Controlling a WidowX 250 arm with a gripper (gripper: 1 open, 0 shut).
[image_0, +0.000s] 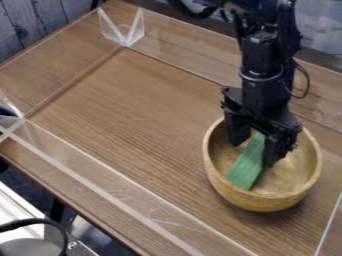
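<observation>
A wooden bowl (278, 191) sits at the right of the table, with a green object (245, 168) lying inside it. The black gripper (258, 137) is lowered over the bowl from above, its fingers at the upper part of the green object. Whether they touch it, and how wide they stand, is hidden in the dark shapes.
The wooden table (114, 130) is clear across the left and middle. A low clear edge runs along its left side, with dark cables at the lower left.
</observation>
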